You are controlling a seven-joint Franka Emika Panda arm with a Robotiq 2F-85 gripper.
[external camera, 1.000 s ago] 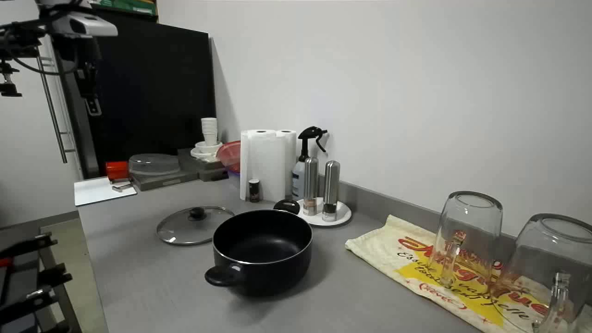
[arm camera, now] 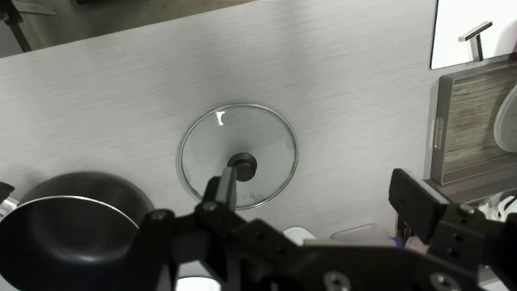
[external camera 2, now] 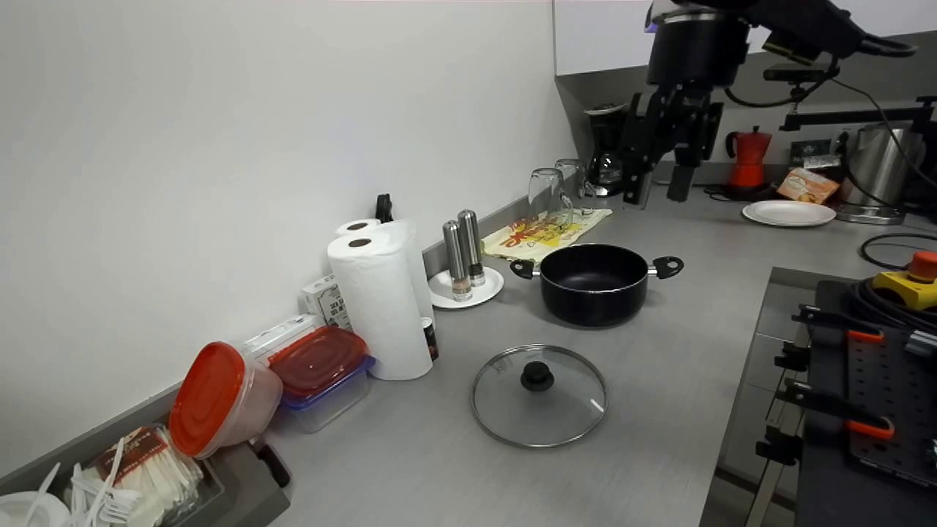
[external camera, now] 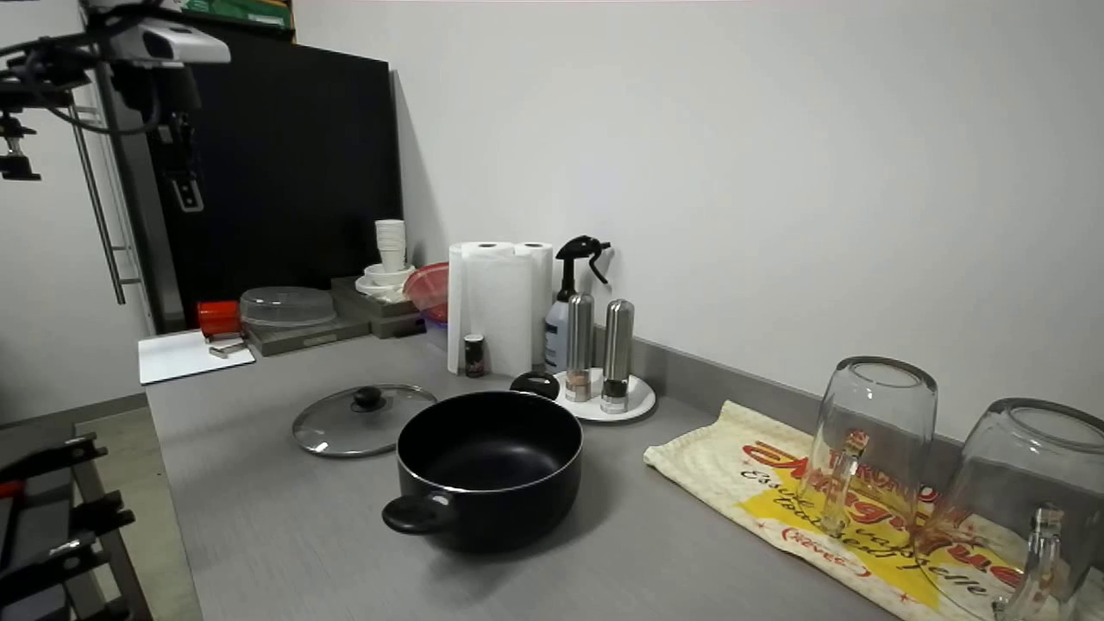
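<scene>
A glass lid (external camera 2: 509,405) with a black knob (external camera 2: 537,376) lies flat on the grey counter, knob upward. Beside it stands the black pot (external camera 2: 594,285), uncovered and empty inside, its two handles sticking out. High above the counter hangs my gripper (external camera 2: 660,195), open, with nothing between its fingers. In the wrist view the lid (arm camera: 264,133) is below the gripper, and one finger (arm camera: 225,189) overlaps the edge of the knob. The pot (arm camera: 72,228) shows at lower left there, partly hidden by the gripper body.
Paper towel rolls (external camera 2: 378,303) and two steel mills (external camera: 617,352) on a white plate stand along the wall. Upturned glass mugs (external camera: 869,445) rest on a printed cloth (external camera: 745,455). Plastic containers (external camera 2: 219,400) crowd the far end. The counter's front strip is clear.
In exterior view 1 my arm and gripper have shifted slightly to the right. The lid and pot have stayed in place.
</scene>
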